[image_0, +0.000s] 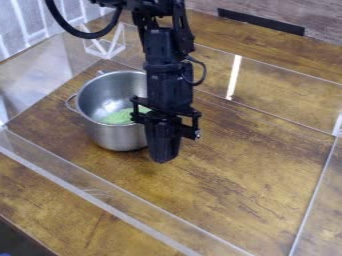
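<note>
A steel pot (100, 121) stands on the wooden table (241, 180), left of centre, with something green (120, 116) inside it. My black gripper (167, 154) is low at the pot's right side, pointing down and partly in front of it. It looks shut, with nothing visible between its fingers. Whether it touches the pot or the tabletop I cannot tell.
Clear strips or edges run along the left, right and front of the tabletop. The table to the right and in front of the gripper is bare. A white rack-like object (27, 25) is at the back left.
</note>
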